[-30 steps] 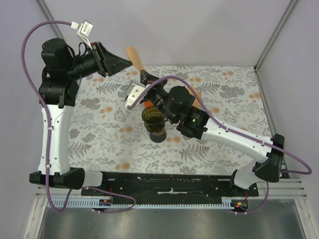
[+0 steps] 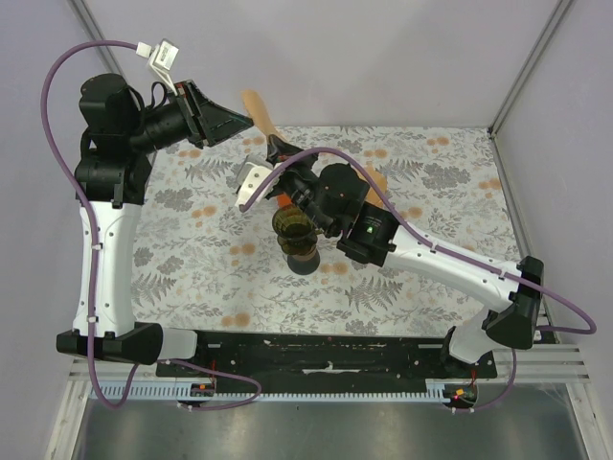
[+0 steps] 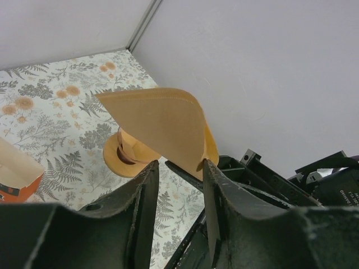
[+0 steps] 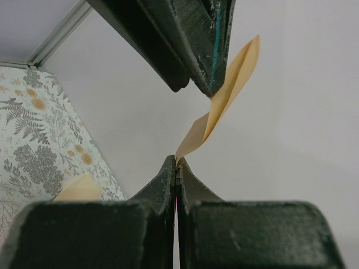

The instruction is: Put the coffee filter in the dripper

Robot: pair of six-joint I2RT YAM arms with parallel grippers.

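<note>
A folded tan paper filter (image 2: pixel 259 110) stands between my two grippers, high over the table. My right gripper is shut on it at one end; in the right wrist view the paper runs up from the fingertips to the other gripper's fingers. My left gripper is beside the filter's other end, fingers part open, one dark finger touching or very near the paper. The green-tinted dripper (image 2: pixel 295 226) stands on a dark base below my right gripper.
More tan filters (image 3: pixel 120 159) lie behind the right arm, beside an orange-and-cream packet (image 3: pixel 14 179). The patterned table is clear at the sides; pale walls surround it.
Almost nothing differs in the top view; the right gripper and the filter in it have shifted very slightly.
</note>
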